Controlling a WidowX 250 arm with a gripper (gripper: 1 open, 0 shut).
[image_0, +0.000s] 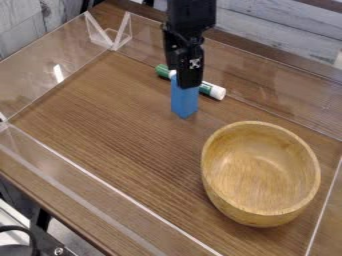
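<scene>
My black gripper (183, 70) hangs at the upper middle, open, over a blue upright object (185, 100) on the wooden table. Its fingers are at or around the object's top; whether they touch it cannot be told. A green and white marker (210, 90) lies just behind the blue object.
A large round wooden bowl (259, 191) fills the lower right of the table. The left and front-middle of the table are clear. Clear plastic brackets stand at the upper left edge.
</scene>
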